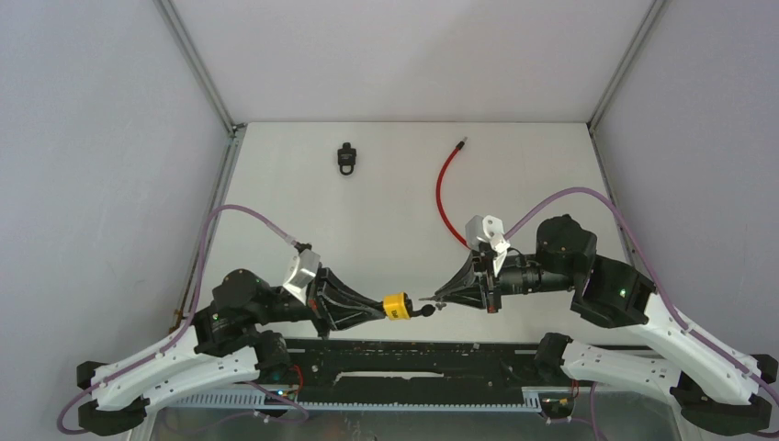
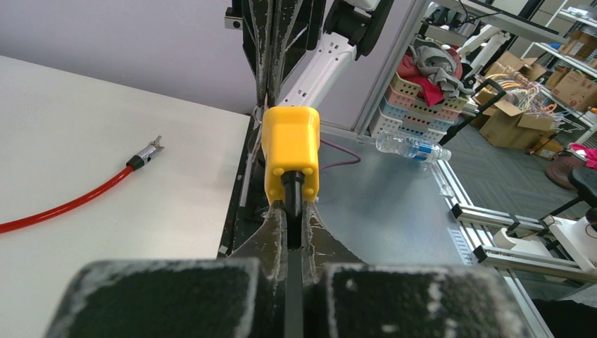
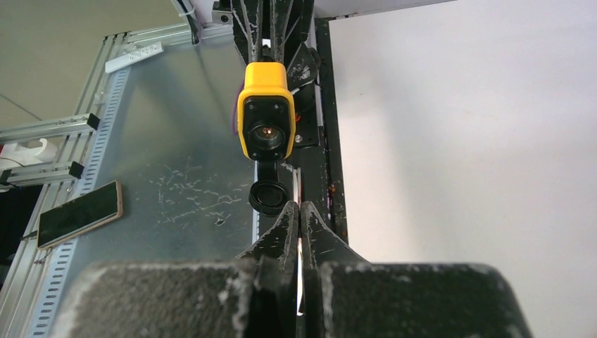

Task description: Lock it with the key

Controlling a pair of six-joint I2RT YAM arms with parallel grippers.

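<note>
A yellow lock (image 1: 397, 306) is held off the table at front centre, with my left gripper shut on its black stem. The lock's dark face (image 3: 267, 127) is turned to my right gripper, and the round keyhole recess shows uncovered. Below that face the black round cap (image 3: 269, 197) hangs open. My right gripper is shut just short of the lock, its tips close to the cap and lower than the keyhole. A small metallic piece (image 1: 439, 306) shows by the right fingertips in the top view; I cannot tell whether it is the key.
A red cable (image 1: 443, 195) with a metal end (image 2: 151, 151) curves over the table at right. Toward the back left lies a small black padlock-shaped thing (image 1: 346, 158). Between them the white table (image 1: 390, 202) is clear. The table's dark front edge runs below the grippers.
</note>
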